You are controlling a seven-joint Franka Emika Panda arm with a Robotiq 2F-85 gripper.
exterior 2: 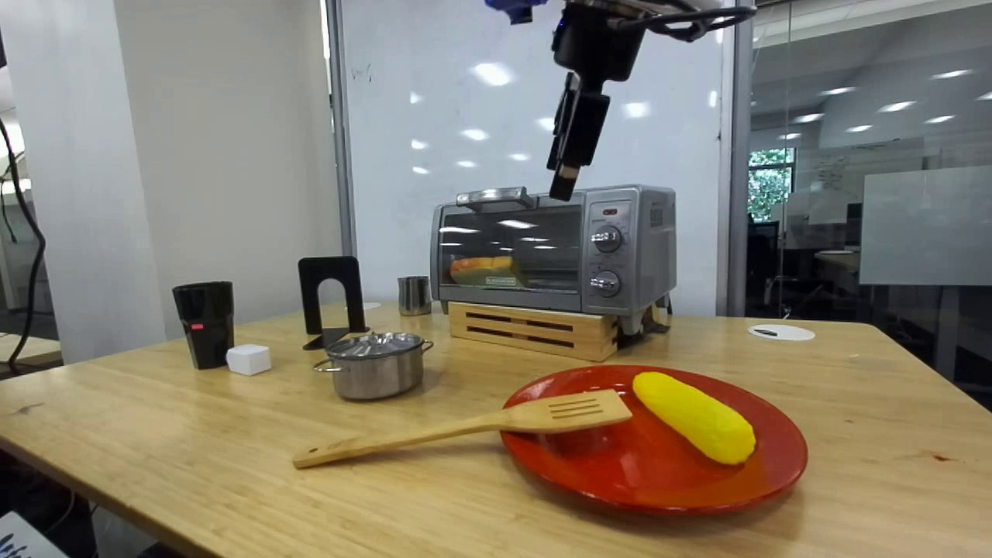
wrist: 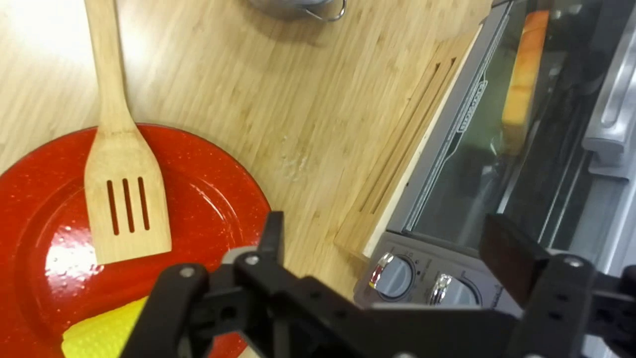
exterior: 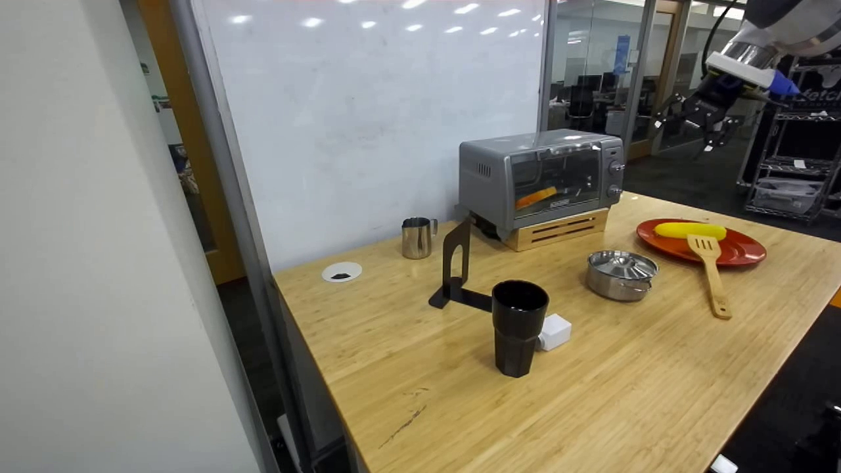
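My gripper is open in the wrist view, its two fingers wide apart with nothing between them. In exterior view 1 the gripper (exterior: 684, 135) hangs in the air at the upper right, above and beyond the red plate (exterior: 749, 253). A yellow corn cob (exterior 2: 697, 418) lies on that plate, and a wooden spatula (exterior 2: 558, 414) rests its slotted head on the rim. The grey toaster oven (exterior 2: 642, 251) has its glass door closed; an orange-yellow item (wrist: 524, 77) shows inside. A lidded steel pot (exterior 2: 377, 367) stands left of the spatula.
On the left are a black cup (exterior: 516, 327), a white block (exterior: 556, 331), a black bookend (exterior: 453, 268) and a steel pitcher (exterior: 417, 238). The oven sits on a wooden stand (exterior 2: 535, 332). Bare table lies between the pot and the front edge.
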